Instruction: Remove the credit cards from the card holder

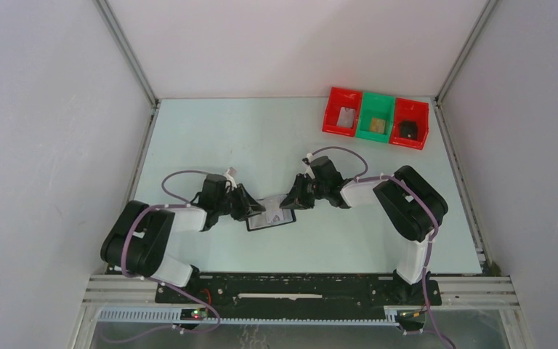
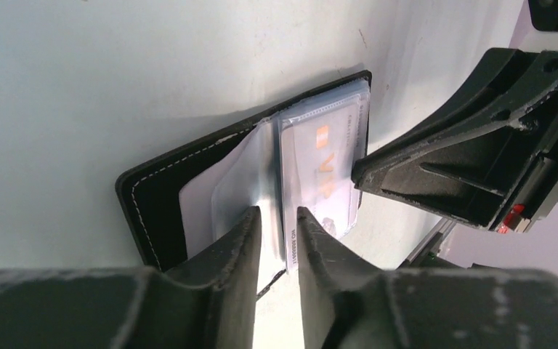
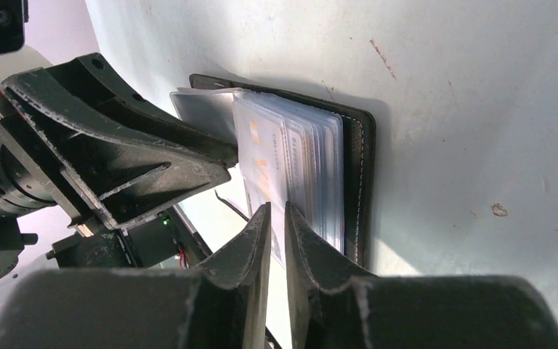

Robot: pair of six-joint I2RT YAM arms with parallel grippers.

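The black card holder [image 1: 270, 225] lies open on the table in front, holding a stack of translucent-sleeved cards [image 3: 298, 160] with pale printed faces [image 2: 320, 167]. My left gripper is low over the holder at its left part, fingertips at the cards' edge, slightly parted. My right gripper is at the holder's right part, its fingertips against the card stack with a narrow gap between them. Whether either has a card between its fingers is unclear.
Three bins stand at the back right: red [image 1: 341, 98], green [image 1: 378, 105] and red [image 1: 413, 109], each with a small item inside. The table's back left and middle are clear.
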